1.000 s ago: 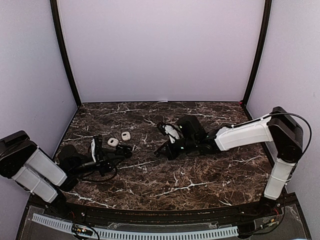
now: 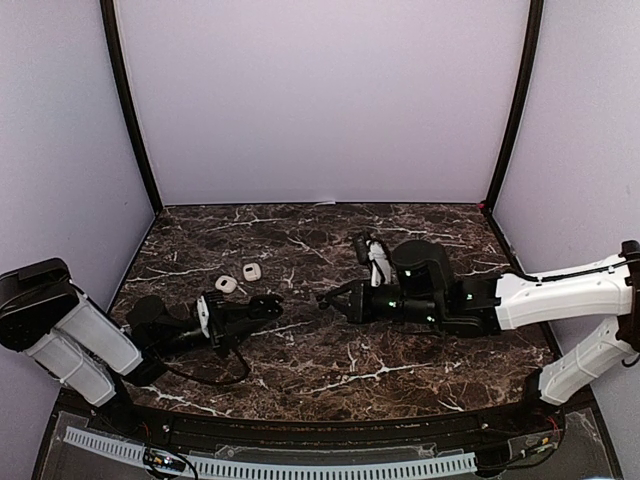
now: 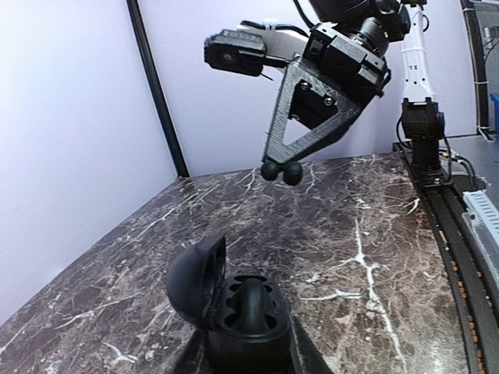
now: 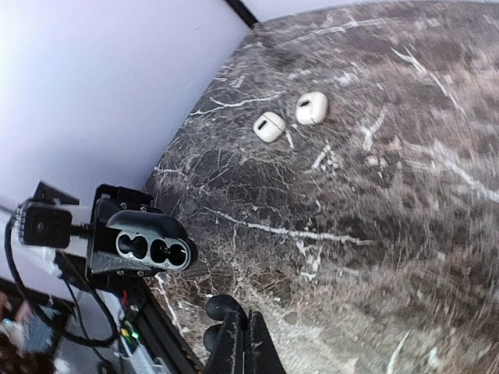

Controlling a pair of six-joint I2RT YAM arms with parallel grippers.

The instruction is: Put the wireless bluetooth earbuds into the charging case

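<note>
My left gripper (image 2: 262, 316) is shut on the black charging case, lid raised; the right wrist view shows its two empty-looking earbud slots (image 4: 151, 251). My right gripper is shut, with small black rounded pieces (image 4: 223, 308) at its tips; whether these are earbuds or fingertip pads I cannot tell. It hangs in the air to the right of the case, slightly apart, and in the left wrist view appears above it.
Two white rounded cases (image 2: 226, 284) lie on the marble table (image 2: 330, 380) behind the left gripper. The back and front middle of the table are clear. Walls border the sides.
The right arm has shifted rightward and changed its pose, its gripper now higher and a little farther to the front. The left gripper with the case has dipped and moved slightly right.
</note>
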